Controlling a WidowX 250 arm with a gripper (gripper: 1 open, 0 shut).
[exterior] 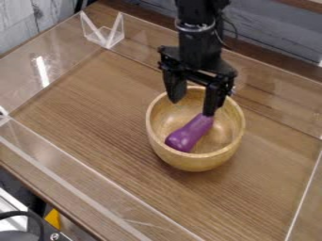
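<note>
A purple elongated object [189, 134], looking like an eggplant, lies tilted inside a yellow-tan bowl [195, 156] in the middle of the table. The black arm reaches down from the top, and its gripper [193, 92] hangs over the back part of the bowl, above and behind the purple object. The gripper is open, its fingers spread apart and not touching the purple object.
The wooden table [82, 132] is mostly clear around the bowl. A clear wire-like or plastic holder [104, 30] stands at the back left. Dark cables and the table's edge show at the lower left.
</note>
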